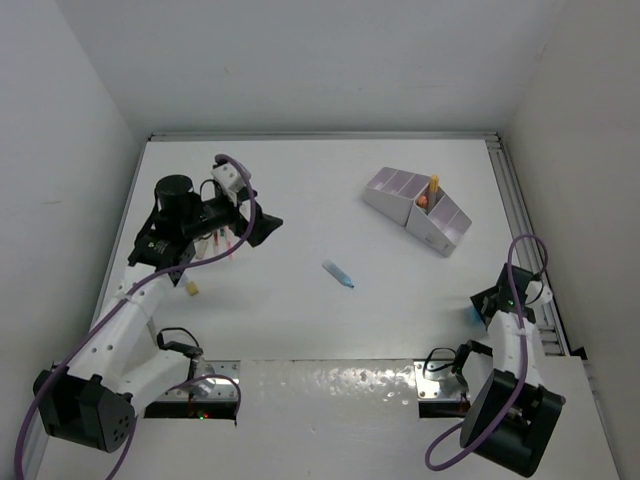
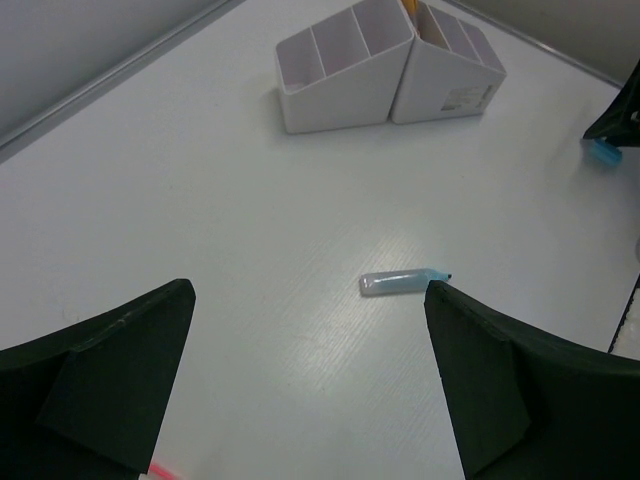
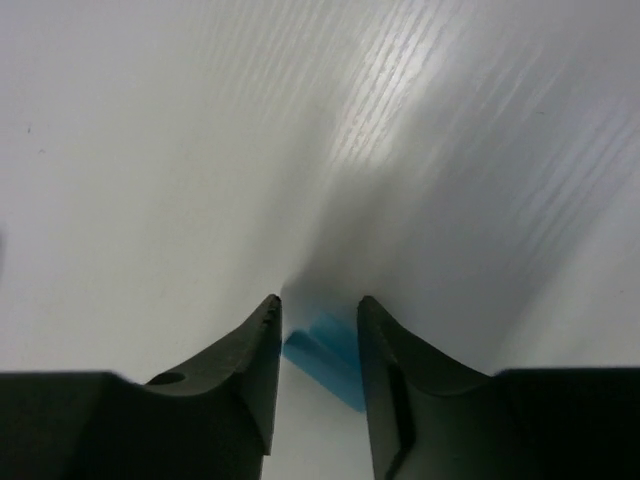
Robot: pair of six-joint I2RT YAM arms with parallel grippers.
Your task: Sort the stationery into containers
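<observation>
My right gripper is low over the table with its fingertips either side of a small blue item (image 3: 325, 370), part open, the item between or just below them; whether it touches cannot be told. My left gripper hangs open and empty over the left half of the table. A light blue pen-like tube (image 1: 337, 273) lies alone mid-table. Two grey compartment containers (image 1: 440, 225) stand at the back right, with yellow and orange items in one. Pink and other small stationery (image 1: 230, 246) lies partly hidden under the left arm.
A yellow block (image 1: 191, 288) lies by the left arm. The white table (image 1: 300, 190) is clear across its middle, except for the light blue tube, and back left. Walls and metal rails border the back and sides, with the right arm close to the right rail.
</observation>
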